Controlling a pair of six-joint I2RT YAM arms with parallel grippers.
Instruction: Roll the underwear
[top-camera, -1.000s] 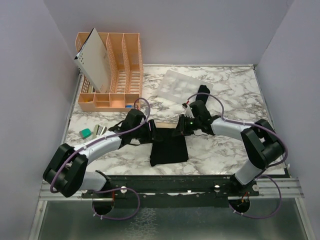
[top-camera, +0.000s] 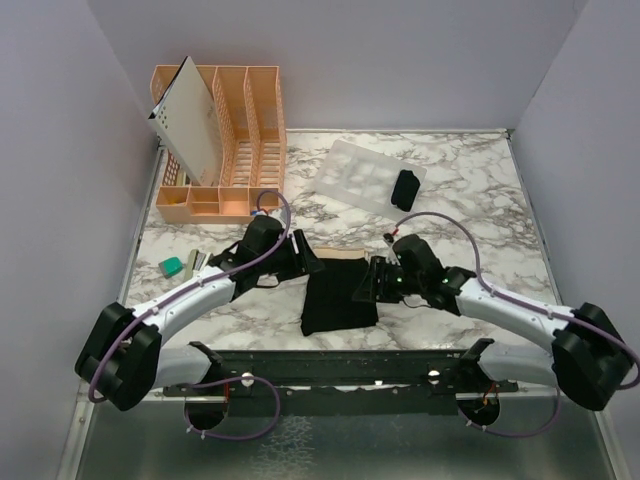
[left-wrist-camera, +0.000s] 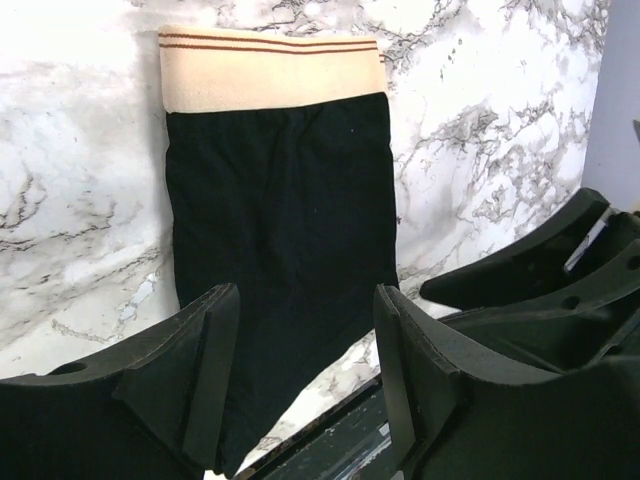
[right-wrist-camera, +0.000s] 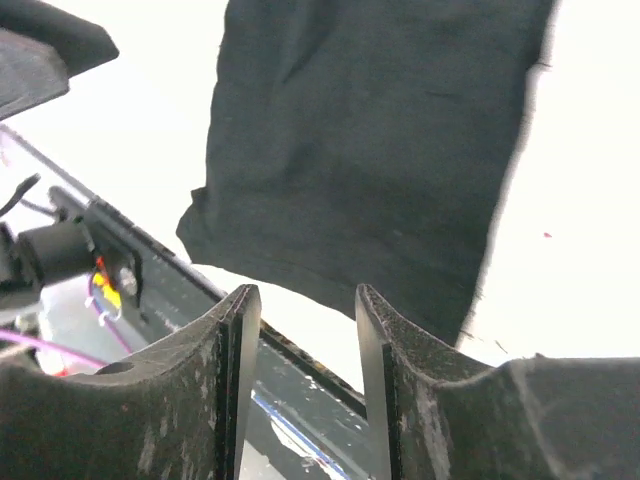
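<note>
The black underwear (top-camera: 335, 298) lies flat on the marble-patterned table, its cream waistband (left-wrist-camera: 270, 75) with brown stripes toward the back. In the left wrist view its lower end runs down between my left fingers. My left gripper (top-camera: 318, 268) is open above the cloth's upper left part, with nothing held. Over the right side, nearer the front edge, my right gripper (top-camera: 364, 299) also stands open and empty. The right wrist view shows the cloth's lower edge (right-wrist-camera: 350, 270) beyond those fingertips. From above, the arms hide a little of the cloth.
An orange divided organizer (top-camera: 235, 140) with a white board leaning in it stands at the back left. Behind the cloth is a clear tray (top-camera: 350, 178) holding a black bundle (top-camera: 405, 190). A green item (top-camera: 171, 267) sits at left.
My right gripper has come from near the waistband down toward the front edge, its arm swinging forward. My left gripper has shifted slightly up and toward the back. The underwear stays flat.
</note>
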